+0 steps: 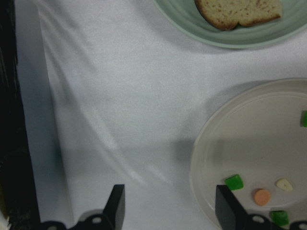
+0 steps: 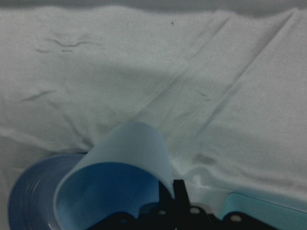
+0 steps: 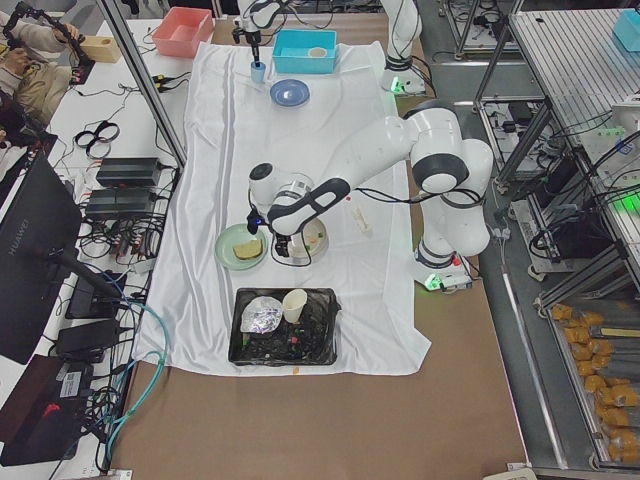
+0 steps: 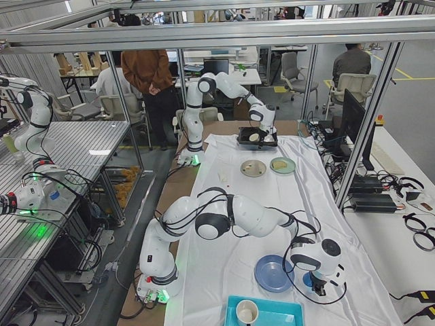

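My left gripper stands open over the white cloth beside a cream plate (image 1: 249,134) with small green, orange and pale pieces; a green plate (image 1: 225,38) holds a bread slice (image 1: 235,12). In the left camera view a black tray (image 3: 250,340) holds foil (image 3: 262,314) and a white cup (image 3: 294,305). My right gripper is shut on the rim of a light blue cup (image 2: 127,143), which is tilted toward the wrist camera, near a blue plate (image 2: 33,187).
A turquoise bin (image 4: 265,309) with a cup inside stands near the right arm. Monitors and cables line the side table. The middle of the cloth between the two setups is mostly clear.
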